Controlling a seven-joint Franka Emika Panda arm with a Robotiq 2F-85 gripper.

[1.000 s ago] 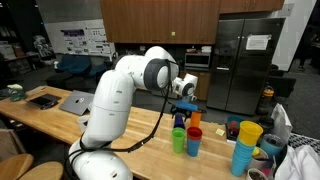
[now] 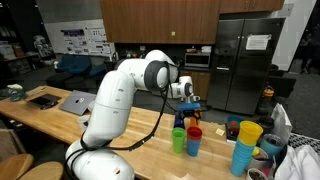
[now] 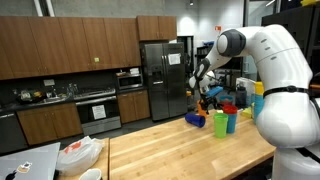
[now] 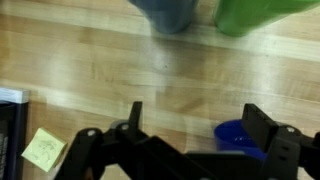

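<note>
My gripper stands open, with bare wood showing between its fingers in the wrist view. A dark blue cup (image 4: 232,137) lies under the right finger and is partly hidden by it. In exterior view 2 that blue cup (image 3: 195,119) appears to lie on its side on the table, below the arm. A green cup (image 4: 247,14) and a grey-blue cup (image 4: 170,12) stand at the top edge of the wrist view. Exterior view 1 has the green cup (image 2: 179,139) beside a cup with a red upper part (image 2: 194,133), and an orange object (image 2: 195,123) behind them.
Stacked yellow (image 2: 248,132) and blue cups (image 2: 241,157) stand at the right of the table, with other containers around. A yellow note (image 4: 43,149) and a dark device (image 4: 12,130) lie at the left of the wrist view. Much of the wooden table (image 3: 140,150) is bare.
The gripper and wrist have turned and shifted slightly in exterior view 1, now covering more of the orange object. The cups on the table look unmoved.
</note>
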